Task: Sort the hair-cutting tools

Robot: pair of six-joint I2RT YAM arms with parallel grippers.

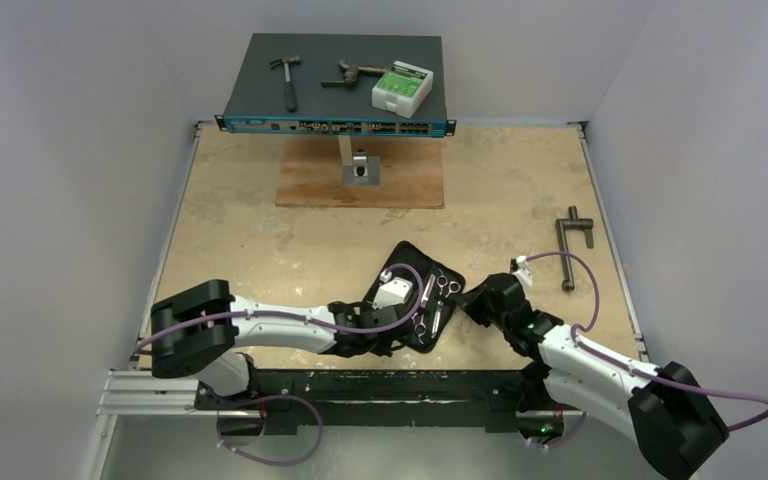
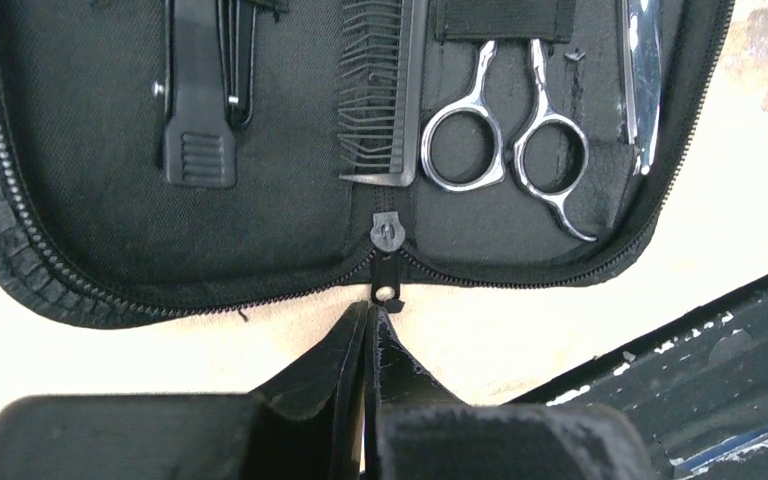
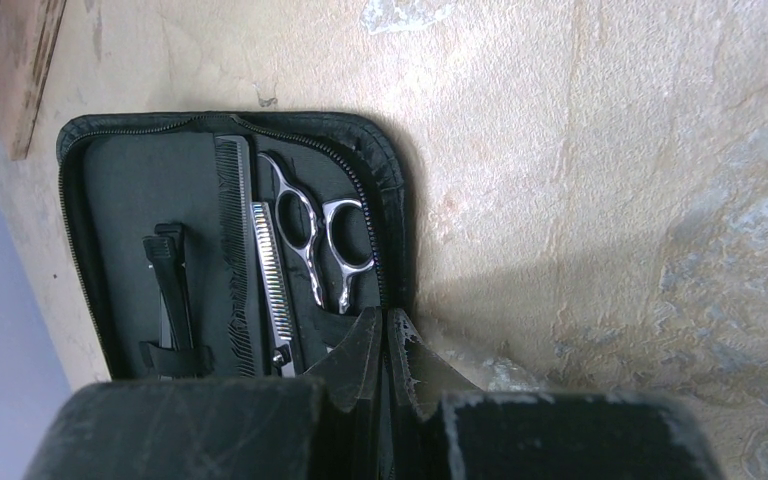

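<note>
The black zip case [image 1: 400, 260] lies open on the table. In the left wrist view it holds a clip [image 2: 198, 130], a comb [image 2: 400, 100], scissors [image 2: 465, 150] and a shiny slim tool [image 2: 644, 80]. A thinning shear [image 3: 273, 270] shows in the right wrist view. My left gripper is shut, nothing between its fingers. The zipper pull [image 2: 386, 292] sits just beyond its tips, hanging from the slider [image 2: 388, 232] at the case's edge. My right gripper is shut at the case's zippered side; whether it pinches that rim I cannot tell.
A hex-jointed metal tool [image 1: 565, 245] lies at the table's right. At the back, a raised dark shelf [image 1: 310, 75] carries a hammer [image 1: 288, 85], another tool [image 1: 353, 74] and a white-green box [image 1: 402, 90]. The table left of the case is bare.
</note>
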